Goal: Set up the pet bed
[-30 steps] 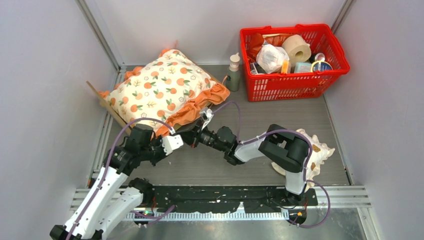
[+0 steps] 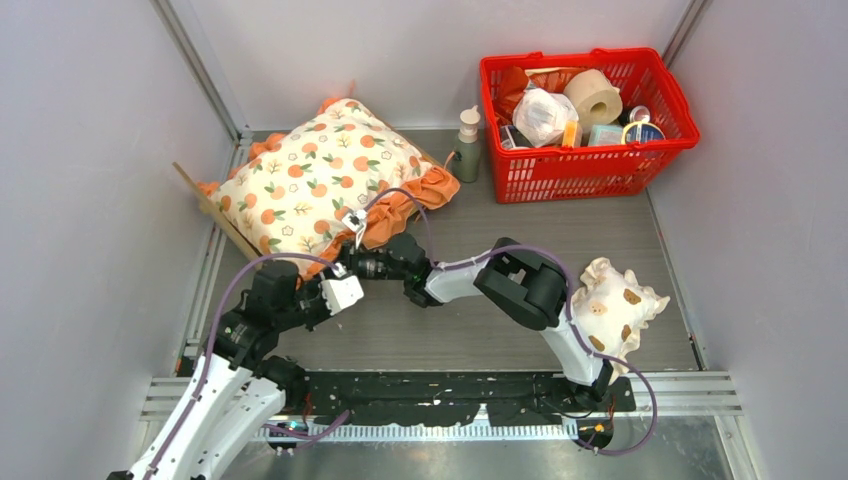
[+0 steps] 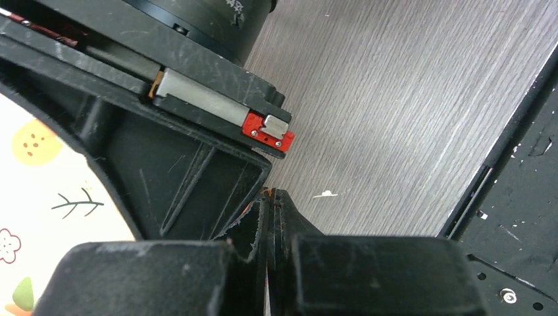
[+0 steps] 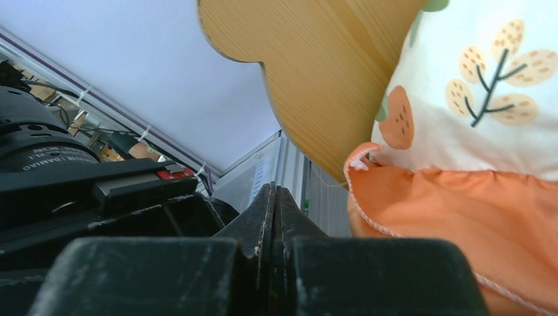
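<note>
The pet bed's patterned cushion [image 2: 310,180] with orange ruffle [image 4: 447,217] lies tilted on a wooden frame [image 2: 220,215] at back left; a curved wooden panel [image 4: 316,85] shows close up. My two grippers meet at the cushion's near corner. My left gripper is shut, with only a sliver of orange visible behind its tips, the other gripper's housing beside it. My right gripper is shut beside the ruffle; what is between its fingers is hidden. A small cow-spotted pillow [image 2: 620,310] lies at right.
A red basket [image 2: 590,180] full of items stands at back right, with a green bottle [image 2: 466,155] beside it. The middle-right floor [image 2: 500,230] is clear. Walls surround the left, back and right sides.
My right arm has moved leftward, its gripper nearer the cushion's near corner. My left arm has shifted slightly toward the front.
</note>
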